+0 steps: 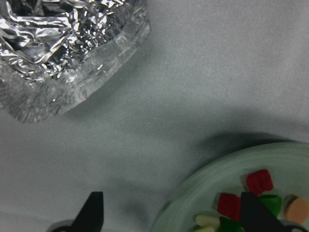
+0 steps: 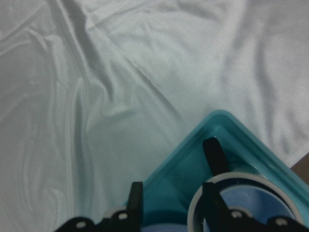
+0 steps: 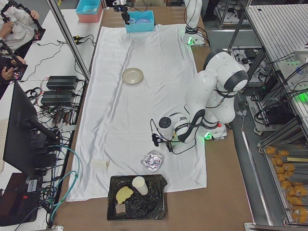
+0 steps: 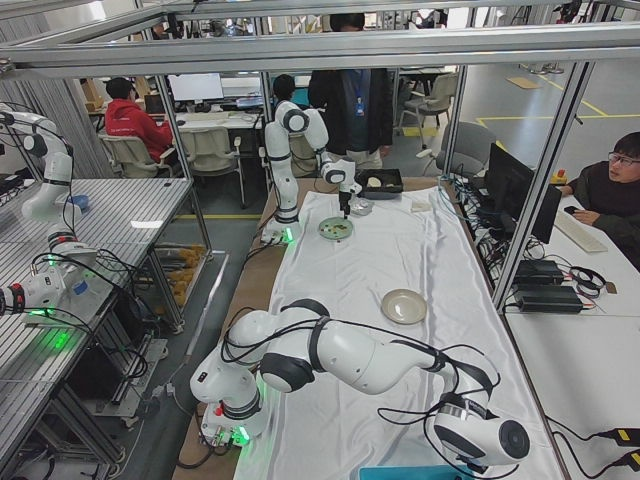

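Note:
My left gripper is open, above the white cloth between a crumpled foil dish (image 1: 63,43) and a pale green plate (image 1: 207,183) holding red, green, yellow and orange food pieces; the plate's rim and some of the food pieces show between its fingers. At the table's far end in the camera left view, my right gripper stands open over the rim of a blue bin (image 2: 186,154). A white-rimmed blue cup or bowl, another blue item and a dark handle lie inside the bin.
An empty beige plate (image 4: 404,307) lies mid-table. A black tray (image 3: 137,202) with a white cup, a yellow piece and a small block stands beyond the foil dish. Much of the cloth is clear; frame posts and monitors line the sides.

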